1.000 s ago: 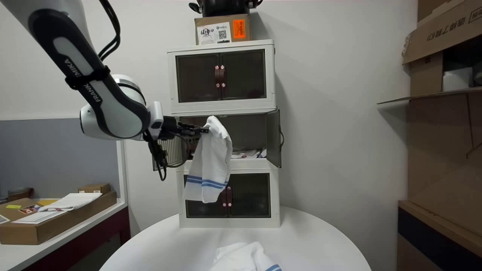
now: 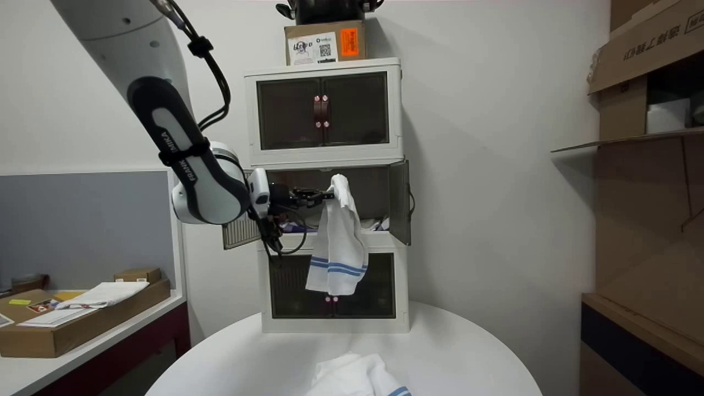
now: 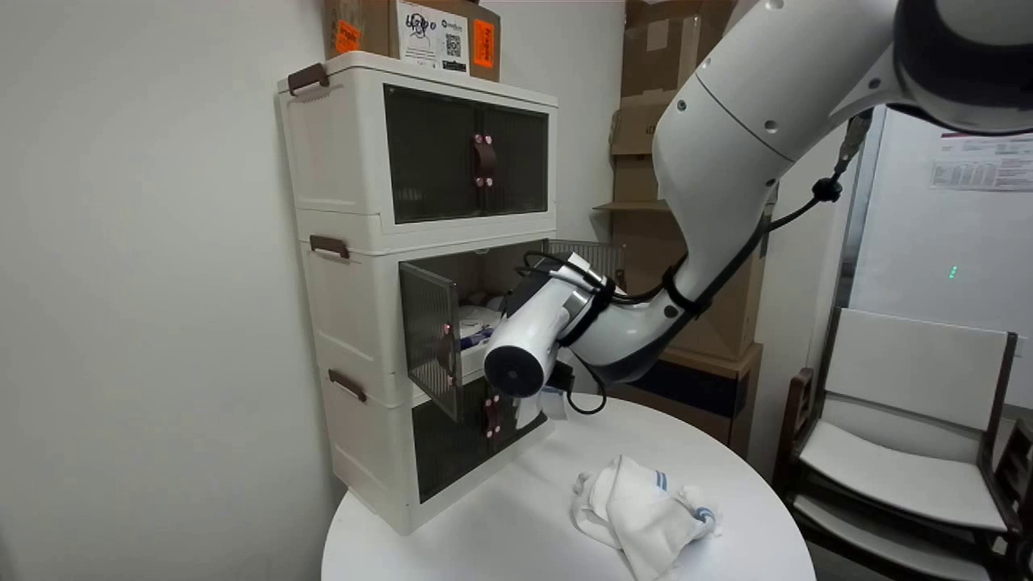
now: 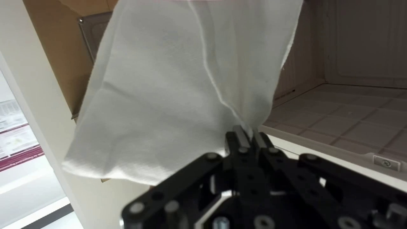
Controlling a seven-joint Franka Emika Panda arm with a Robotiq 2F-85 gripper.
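Note:
A white towel with blue stripes [image 2: 337,247] hangs from my gripper [image 2: 330,195], in front of the cabinet's middle compartment. In the wrist view the white cloth [image 4: 164,87] is pinched between the fingertips of my gripper and fills much of the picture. The middle compartment [image 2: 374,181] has both doors swung outward, and some cloth or bags lie inside it. On the round table [image 2: 455,350], a second white towel with blue stripes [image 3: 634,513] lies crumpled. In exterior view 2 the arm hides my gripper and most of the held towel.
The open right door [image 2: 400,201] and left door [image 3: 432,334] stick out on either side of the compartment. Upper doors [image 2: 290,112] and lower doors [image 3: 450,450] are closed. A cardboard box [image 2: 359,40] sits on top of the cabinet. The table's right side is bare.
My gripper has moved right and slightly down with the towel, which now hangs nearer the middle of the compartment. The towel on the table and the doors look unchanged.

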